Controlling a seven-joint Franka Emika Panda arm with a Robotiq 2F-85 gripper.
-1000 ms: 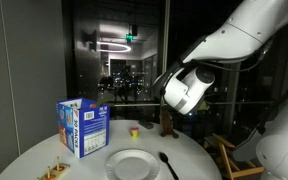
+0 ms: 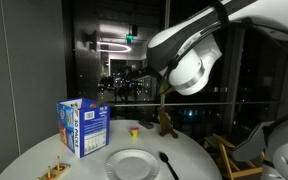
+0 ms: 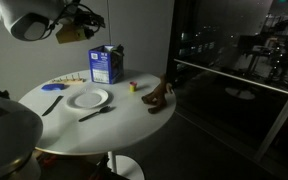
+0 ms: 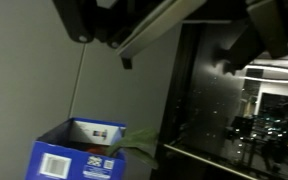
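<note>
My gripper (image 3: pixel 96 20) hangs high above the table, up and to the left of the blue box (image 3: pixel 106 64) in exterior view 2. In the wrist view the gripper's dark fingers reach in from the top, spread wide with nothing between them. The box (image 4: pixel 69 165) stands at the lower left there, its top open. Something greenish (image 4: pixel 136 145) shows at the box's right edge; I cannot tell what it is. In exterior view 1 the box (image 2: pixel 83 127) is upright at the table's left back.
A white plate (image 2: pixel 132 164) lies mid-table, with a dark utensil (image 2: pixel 168 165) beside it. Behind are a small yellow-and-red item (image 2: pixel 134 132) and a brown animal figure (image 3: pixel 161 96). A pegged wooden piece (image 2: pixel 55 172) and a blue object (image 3: pixel 52 88) lie toward the left.
In exterior view 1 the arm has swung up and to the left, higher over the table. The box, plate and other tabletop items have not moved.
</note>
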